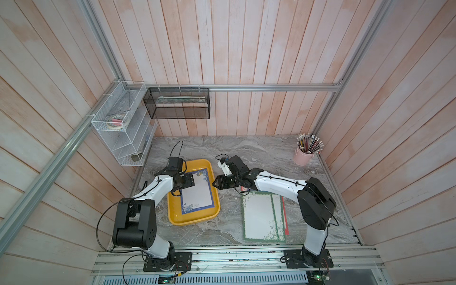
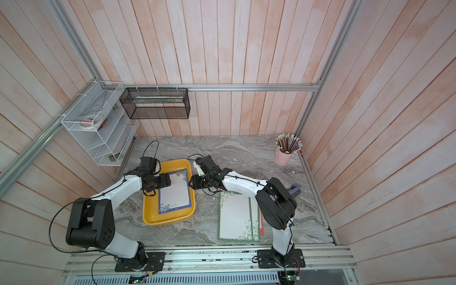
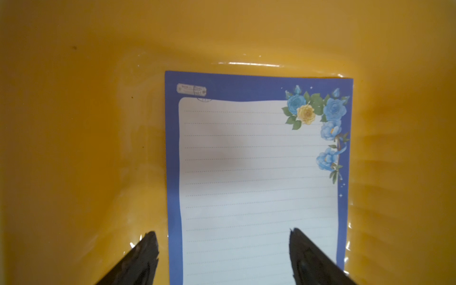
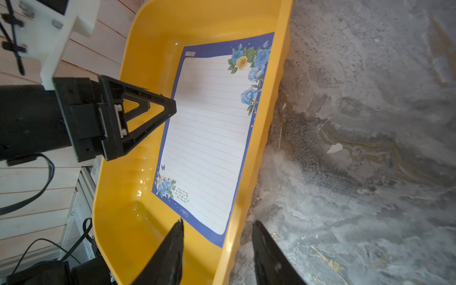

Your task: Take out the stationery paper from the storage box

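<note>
A yellow storage box [image 1: 174, 217] stands at the left of the table. Flat on its floor lies the stationery paper [image 4: 209, 118], a lined white sheet with a blue border and blue flowers at two corners. My left gripper is open, pointing down over the paper, with nothing between its fingers. In the right wrist view the left gripper shows side-on above the sheet. At the box's right rim my right gripper stands partly open, its fingers empty and apart on either side of the rim in that view.
Green-bordered papers [image 1: 258, 216] lie at the front right. A pink cup of pencils [image 1: 302, 155] stands at the back right. White wire shelves [image 1: 124, 125] and a black mesh basket [image 1: 176, 103] hang at the back left. The table's middle back is free.
</note>
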